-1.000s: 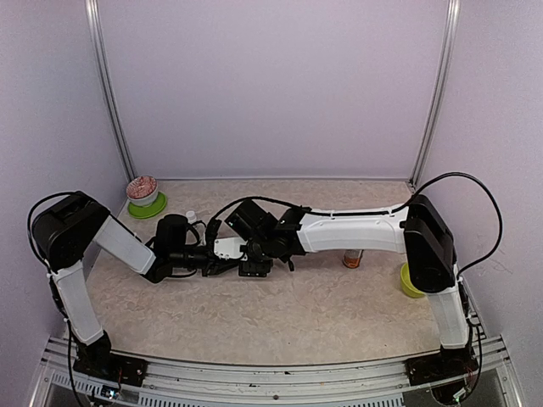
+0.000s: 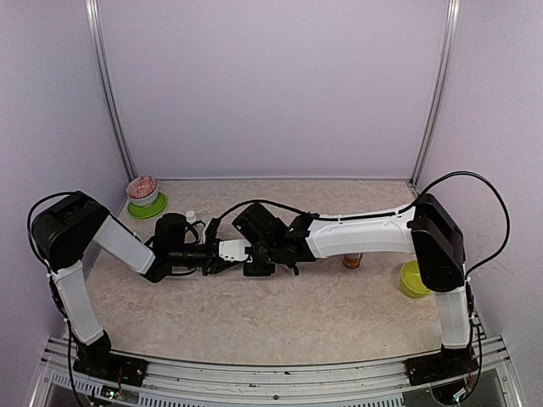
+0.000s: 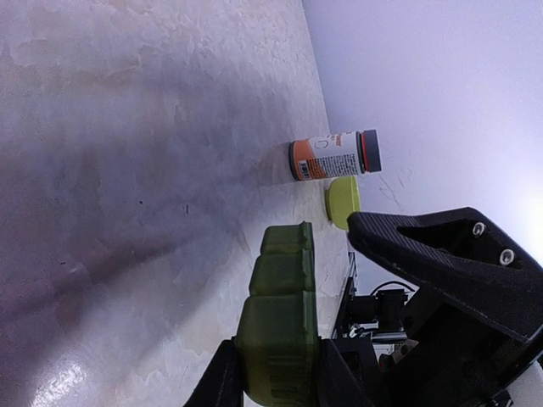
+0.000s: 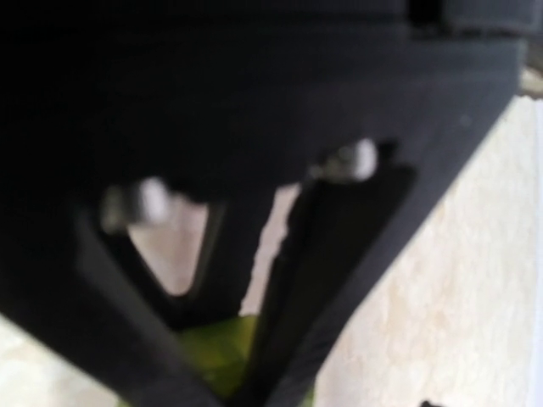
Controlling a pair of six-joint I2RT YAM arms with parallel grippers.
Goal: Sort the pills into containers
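Note:
A translucent green pill organizer (image 3: 278, 318) with a row of compartments stands out of my left gripper, which is shut on its lower end. In the top view the left gripper (image 2: 212, 259) meets my right gripper (image 2: 248, 252) left of the table's middle, and the arms hide the organizer. Beside the organizer in the left wrist view is a black finger (image 3: 424, 254) of the right gripper, apart from it. The right wrist view is mostly dark, blurred fingers (image 4: 331, 280), with some green organizer (image 4: 221, 348) behind them; their opening cannot be told. No loose pills show.
An orange-and-white pill bottle (image 3: 327, 156) stands right of centre, partly under the right arm from above. A yellow-green bowl (image 2: 413, 280) is at the right. A white bowl (image 2: 142, 197) on a green plate (image 2: 148, 208) sits back left, near a white-capped bottle (image 2: 191, 216). The front table is clear.
The right arm has shifted slightly to the right since a second ago. My left arm looks still.

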